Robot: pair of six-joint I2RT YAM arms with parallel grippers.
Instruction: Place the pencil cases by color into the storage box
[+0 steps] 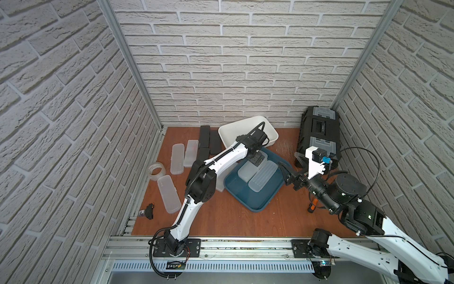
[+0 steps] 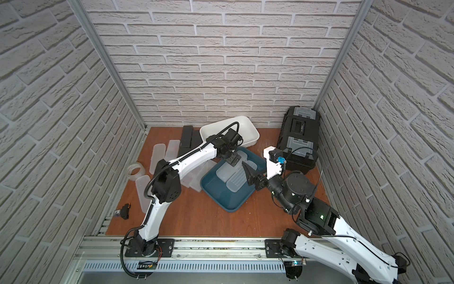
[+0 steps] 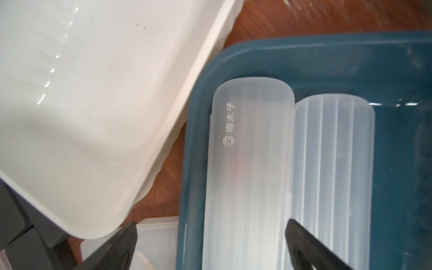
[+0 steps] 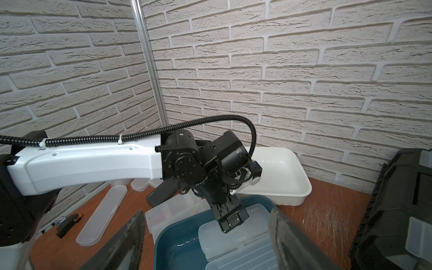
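Note:
Two translucent pencil cases, a smooth one [image 3: 245, 171] and a ribbed one [image 3: 333, 175], lie side by side in the blue box [image 1: 250, 203]. My left gripper hangs open just above them, nothing held. Loose clear cases [image 1: 177, 158] lie on the table's left, and black cases [image 1: 204, 139] at the back beside the empty-looking white box [image 2: 217, 125]. My right gripper is open in the air near the blue box's right side.
A tape roll [image 1: 156, 165] and a small dark object [image 1: 149, 210] lie at far left. A black toolbox [image 1: 319, 123] stands back right. Bare table shows along the front.

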